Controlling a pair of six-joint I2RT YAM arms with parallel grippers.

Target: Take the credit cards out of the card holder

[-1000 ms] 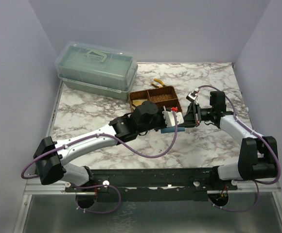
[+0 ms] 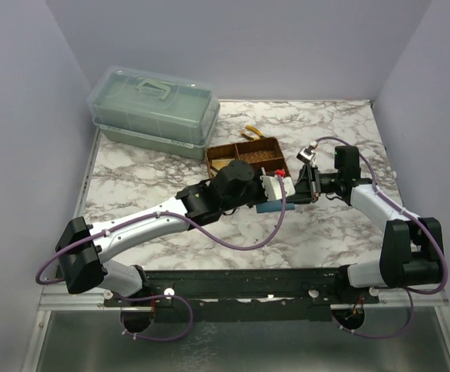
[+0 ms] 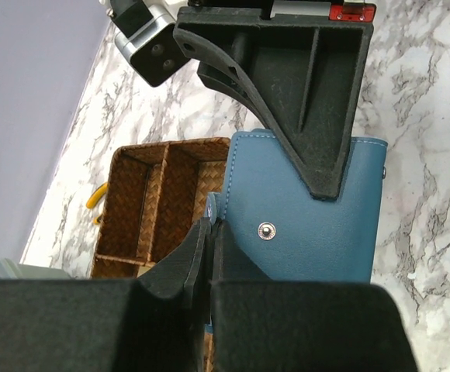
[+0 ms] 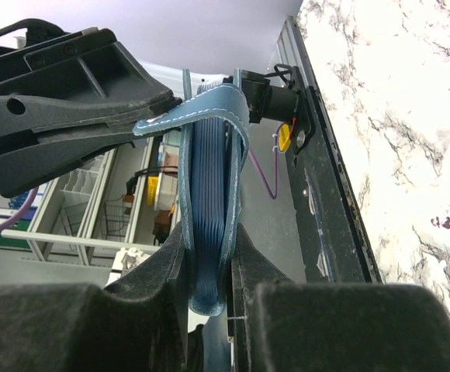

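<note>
A blue leather card holder (image 3: 302,232) with a stud hangs above the table under my two grippers, also seen as blue (image 2: 273,207) in the top view. In the right wrist view its edge shows stacked blue sleeves (image 4: 208,201), with my right gripper shut on it. In the left wrist view my left gripper is shut at the holder's left edge, by a small light blue tab; whether anything is between its fingertips is hard to tell. From above, the holder is largely hidden by both grippers.
A woven compartment basket (image 2: 244,153) sits behind the grippers, with orange-handled pliers (image 2: 253,133) beyond. A translucent lidded box (image 2: 154,108) stands at the back left. The marble table is clear at the front and right.
My left gripper's top has shifted very slightly in the top view; otherwise the arms and holder look the same.
</note>
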